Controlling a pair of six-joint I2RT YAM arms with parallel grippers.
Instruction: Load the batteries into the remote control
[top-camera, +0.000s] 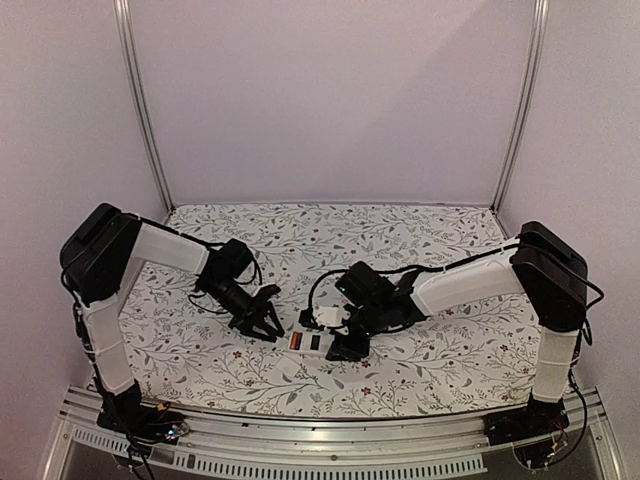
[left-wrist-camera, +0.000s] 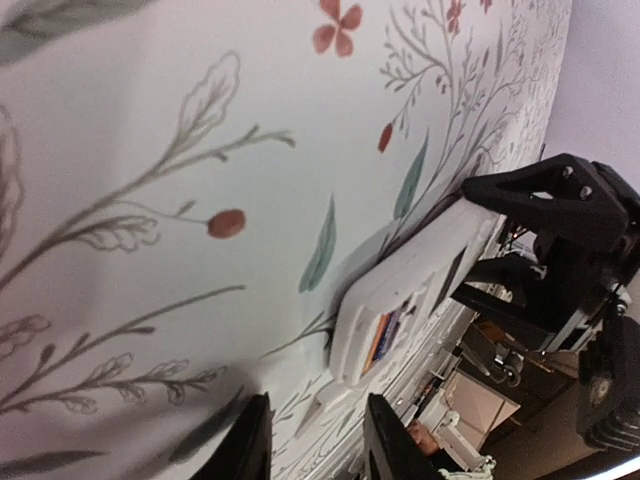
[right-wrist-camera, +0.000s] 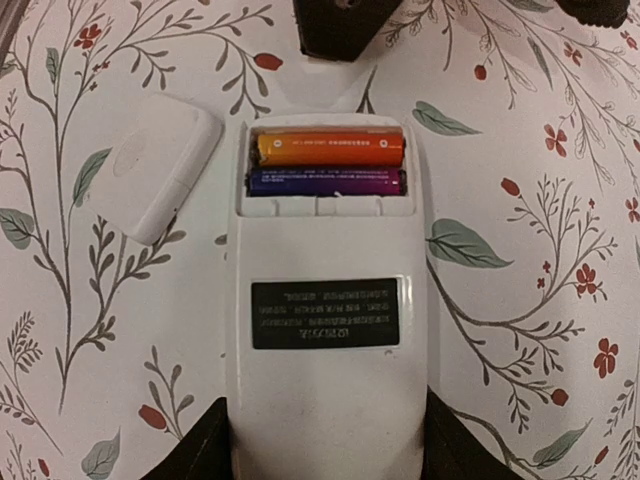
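Observation:
The white remote (right-wrist-camera: 325, 390) lies back-up on the cloth with its compartment uncovered, an orange battery (right-wrist-camera: 329, 147) and a purple battery (right-wrist-camera: 325, 182) lying side by side inside. Its white cover (right-wrist-camera: 151, 168) rests apart, beside the compartment end, also visible in the top view (top-camera: 288, 368). My right gripper is shut on the remote's far end from the batteries. My left gripper is part open above the cloth, just off the compartment end, with nothing seen between its fingers; in the top view (top-camera: 262, 330) it sits left of the remote.
The floral cloth (top-camera: 420, 370) is otherwise clear around the remote, with free room behind both arms and in front. Pale walls enclose the back and sides; a metal rail (top-camera: 330, 420) runs along the front edge.

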